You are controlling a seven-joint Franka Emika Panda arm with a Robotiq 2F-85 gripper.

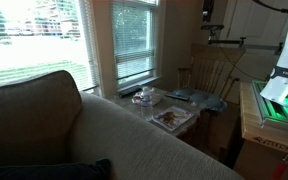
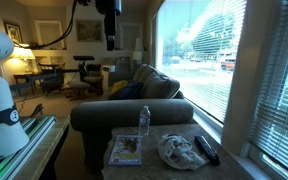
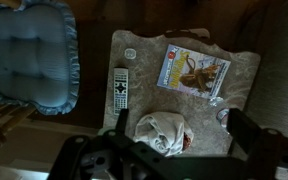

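My gripper hangs high above a small table, with its dark fingers spread wide at either side of the wrist view. It is open, and nothing shows between the fingers. In exterior view 2 the gripper points down, well clear of the tabletop. Below lie a picture-covered case or magazine, a remote control and a crumpled white cloth or bag. A clear bottle stands upright beside the white bundle.
A grey sofa borders the table. The blue-cushioned chair stands on its other side. Windows with blinds rise behind. Between the case and the remote, some tabletop is bare.
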